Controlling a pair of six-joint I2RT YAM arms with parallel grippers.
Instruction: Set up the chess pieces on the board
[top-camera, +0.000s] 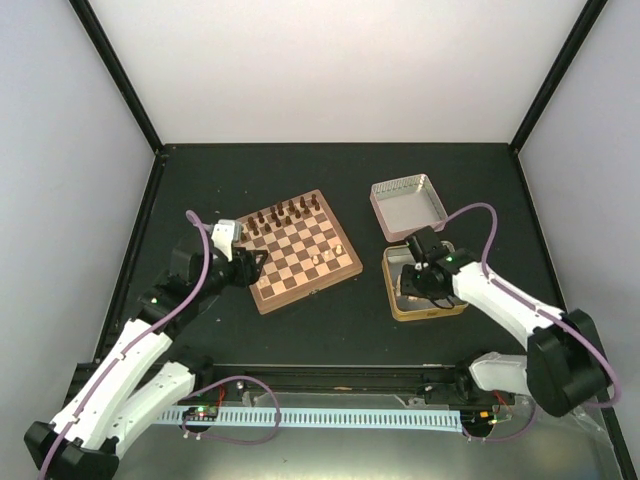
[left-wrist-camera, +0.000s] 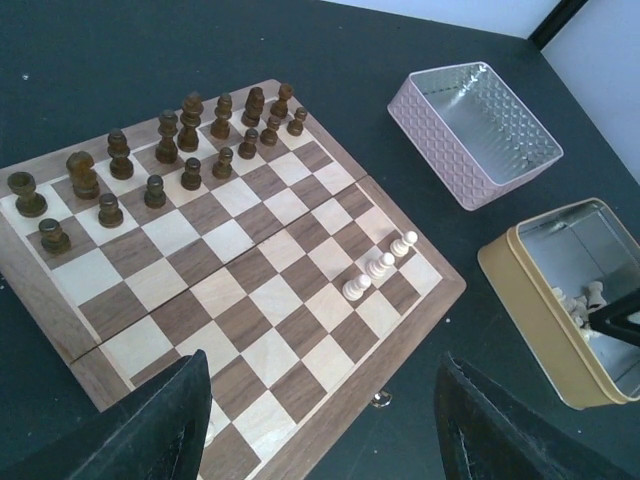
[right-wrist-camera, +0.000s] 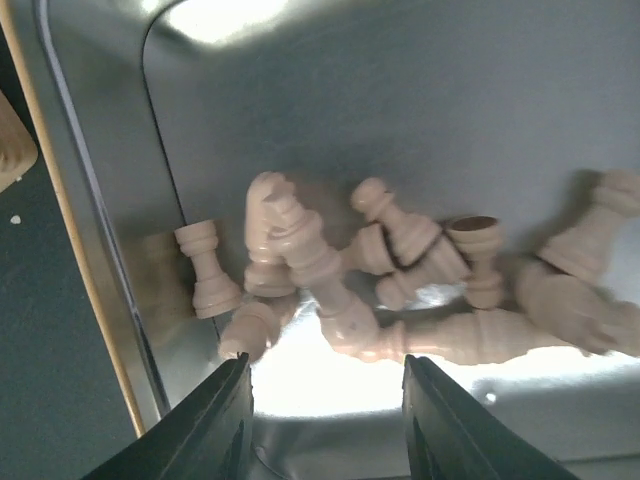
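The chessboard (top-camera: 305, 258) carries dark pieces (left-wrist-camera: 190, 120) along its far side and a few white pawns (left-wrist-camera: 380, 264) on the near half. My left gripper is open above the board, nothing between its fingers. My right gripper is open over the yellow-rimmed bin (left-wrist-camera: 530, 330), where pale pieces (right-wrist-camera: 315, 255) lie jumbled, several of them on their sides; nothing shows between its fingers.
A pink-walled tray (top-camera: 408, 205) stands behind the bin at the back right. Dark table surface (top-camera: 200, 165) is clear around the board's far side.
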